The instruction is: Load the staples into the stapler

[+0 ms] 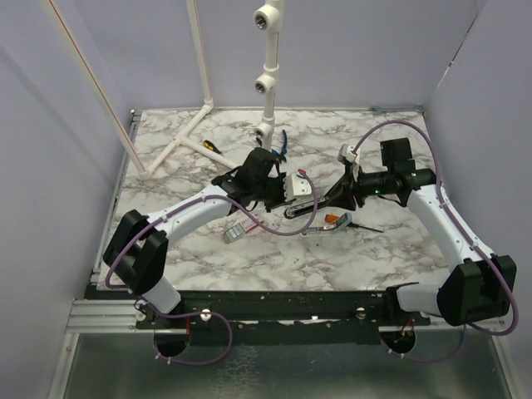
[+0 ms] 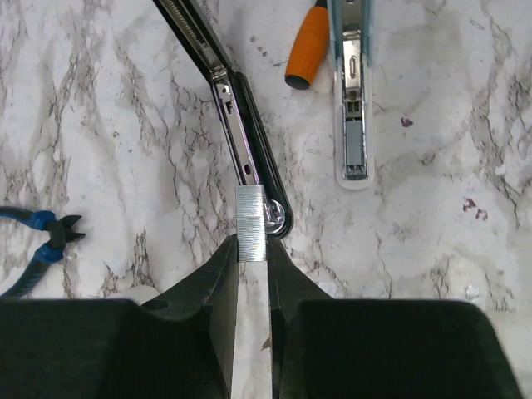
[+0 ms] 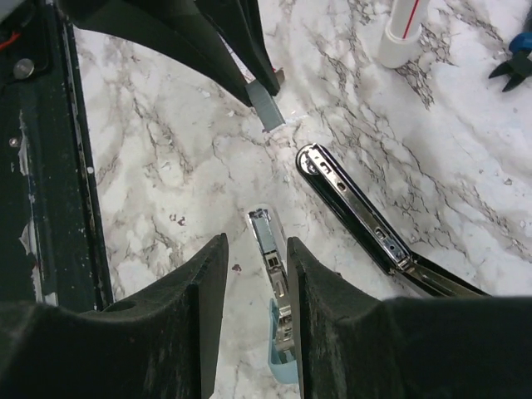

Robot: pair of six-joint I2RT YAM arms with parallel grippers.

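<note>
A short strip of silver staples (image 2: 251,218) is pinched at one end between the fingertips of my left gripper, which is shut on it. In the left wrist view the strip overlaps the end of a black stapler (image 2: 237,125), opened out with its metal channel exposed; the right wrist view shows strip (image 3: 266,108) and black stapler (image 3: 353,204) apart. My right gripper is open, nothing between its fingers. Beyond its fingers, a pale teal stapler (image 3: 283,366) lies open on the table, with grey staples visible in its channel.
An orange-handled tool (image 2: 309,46) lies between the staplers. Blue pliers (image 1: 283,148) and a yellow-and-black screwdriver (image 1: 211,145) lie farther back, near the white pipe frame (image 1: 270,100). A flat pack (image 1: 237,233) rests by the left arm. The front of the table is clear.
</note>
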